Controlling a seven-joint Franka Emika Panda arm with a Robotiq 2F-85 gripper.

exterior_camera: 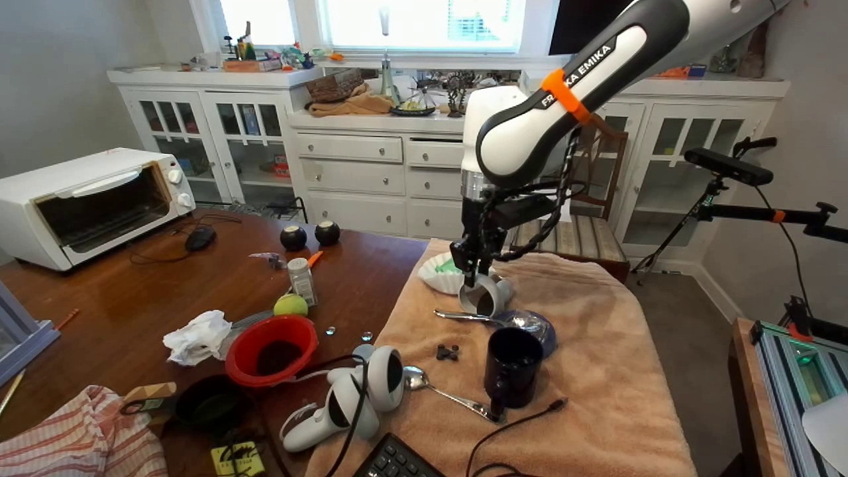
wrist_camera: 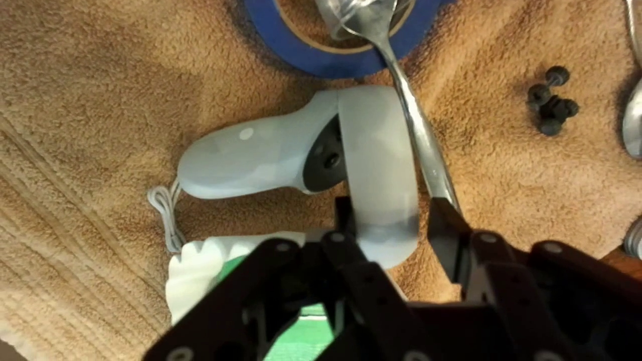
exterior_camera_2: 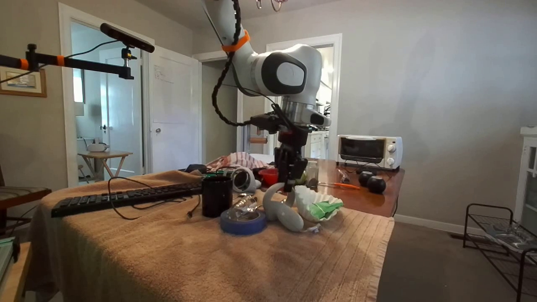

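Observation:
A white VR controller point(wrist_camera: 259, 153) lies on the tan towel, its handle pointing left in the wrist view and its ring point(wrist_camera: 379, 156) reaching down between my fingers. My gripper is part open around that ring. The left finger looks close against the ring, though contact is hard to tell; on the right side a gap shows between ring and finger. From exterior view 2, my gripper point(exterior_camera_2: 290, 187) points straight down at the controller point(exterior_camera_2: 287, 214). The black arm parts hide the ring's lower end in the wrist view.
A spoon point(wrist_camera: 418, 123) lies along the ring, its bowl over the blue tape roll point(wrist_camera: 337, 65). Beside the controller sits a white fluted dish point(exterior_camera_2: 307, 204) holding something green. A dark mug point(exterior_camera: 513, 370) stands nearer exterior view 1. Open towel lies right of the tape.

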